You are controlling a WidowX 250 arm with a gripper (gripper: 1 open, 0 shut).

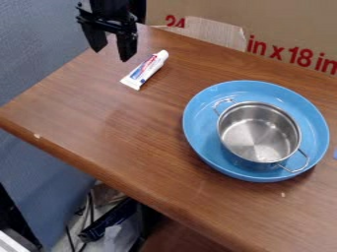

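Note:
My black gripper [110,37] hangs at the top left, above the far edge of the wooden table, its two fingers apart and nothing visible between them. Below and right of it a white toothpaste tube [144,70] with red and blue print lies on the table. On the right, a steel pot [259,133] with wire handles sits inside a blue plate [206,107].
The wooden table [138,138] is clear in the middle and left. A cardboard box [283,30] stands along the back. A grey-blue padded surface [33,59] is at the left. Bags and cables lie below the table's near-left edge.

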